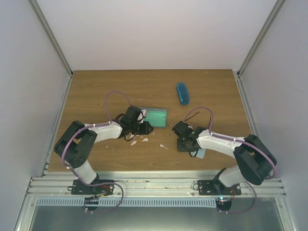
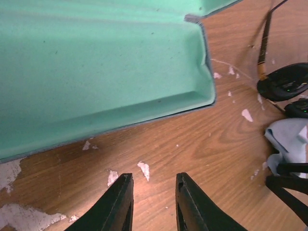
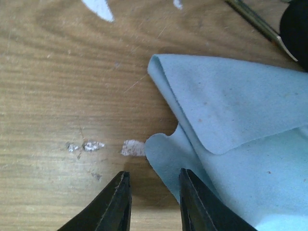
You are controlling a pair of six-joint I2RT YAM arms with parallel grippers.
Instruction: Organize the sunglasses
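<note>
Dark sunglasses (image 2: pixel 285 83) lie on the table, partly under my right arm in the top view; a temple and lens show in the left wrist view. A light blue cloth (image 3: pixel 231 106) lies folded beside them, right of my right gripper, which is part open with nothing visibly held; the cloth reaches behind one fingertip. An open teal box (image 1: pixel 156 118) sits at the table's middle, its tray (image 2: pixel 110 72) empty where it shows. Just in front of the box, my left gripper hangs part open, bare table between its fingers.
A blue case (image 1: pixel 183 93), shut, lies farther back, right of centre. Pale worn patches (image 2: pixel 29 217) mark the brown wooden table (image 1: pixel 115 79). Both back corners of the table are clear; walls close in its sides.
</note>
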